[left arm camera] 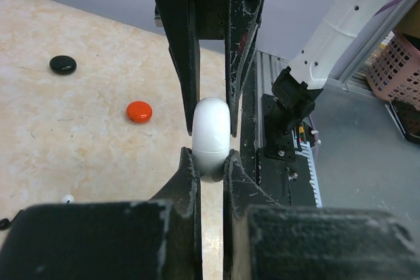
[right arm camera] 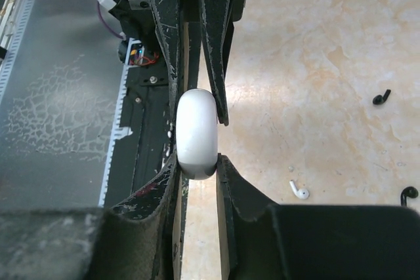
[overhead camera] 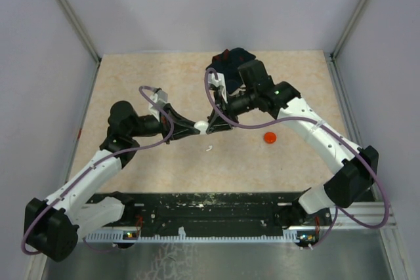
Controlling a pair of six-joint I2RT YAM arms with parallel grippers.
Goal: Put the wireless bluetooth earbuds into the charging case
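Note:
The white charging case [overhead camera: 201, 127] is held upright at mid-table where both grippers meet. In the left wrist view my left gripper is shut on the case [left arm camera: 210, 132]. My right gripper also has its fingertips at the case [right arm camera: 197, 129], from the opposite side; whether they grip it I cannot tell. On the table lie a white earbud [right arm camera: 300, 191] and dark earbuds [right arm camera: 380, 98], seen in the right wrist view.
A red round object [overhead camera: 270, 137] lies on the right of the table, a black round one [left arm camera: 63, 65] near it. A dark cloth [overhead camera: 226, 63] is at the back. The front half of the table is mostly clear.

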